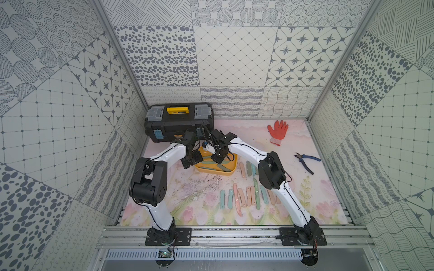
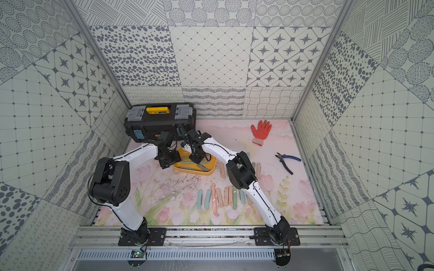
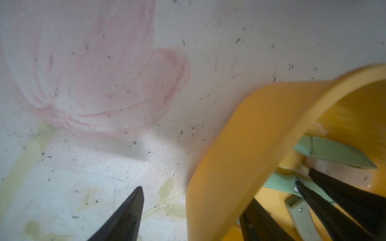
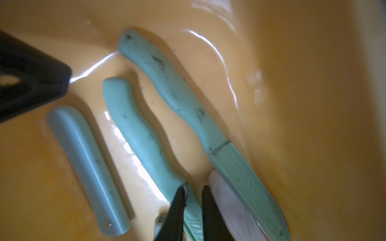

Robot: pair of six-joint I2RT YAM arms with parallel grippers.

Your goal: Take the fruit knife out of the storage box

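The yellow storage box (image 1: 199, 168) holds several teal and pink knives. In the right wrist view an upper teal knife (image 4: 168, 88) lies beside another teal knife (image 4: 136, 136) and a shorter teal handle (image 4: 88, 168); a pale piece (image 4: 229, 204) lies partly beneath the upper one. My right gripper is over the box, its dark fingertips (image 4: 207, 198) low among the knives; whether it grips one is unclear. My left gripper stands open at the box's left wall (image 3: 241, 140), one finger outside and one at the inner side.
A black toolbox (image 1: 158, 117) stands behind the box. Several knives (image 1: 246, 196) lie on the table in front and to the right. A red glove (image 1: 278, 131) and pliers (image 1: 307, 160) lie on the right.
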